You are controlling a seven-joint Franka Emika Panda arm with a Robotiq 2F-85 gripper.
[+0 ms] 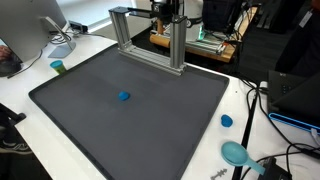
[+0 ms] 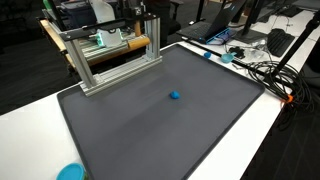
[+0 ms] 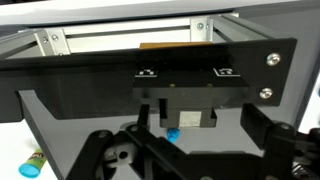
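My gripper is in the lower middle of the wrist view, its dark parts spread to either side of a small silvery block (image 3: pixel 188 108). Just above lies a long black bar (image 3: pixel 70 75) with a black raised piece at its middle. Dark parts merge there, so I cannot tell whether the fingers touch anything. In exterior view 1 the black bar (image 1: pixel 145 11) tops an aluminium frame (image 1: pixel 178 45). The arm's dark end is near the top of that frame, mostly cut off. A blue piece (image 1: pixel 124 96) lies on the grey mat.
The grey mat (image 2: pixel 150 135) is mostly bare. A green-and-blue cup (image 1: pixel 58 66) stands off its far left edge. A blue lid (image 1: pixel 226 121) and a turquoise scoop (image 1: pixel 238 154) lie on the white table at right. Cables run along the right side.
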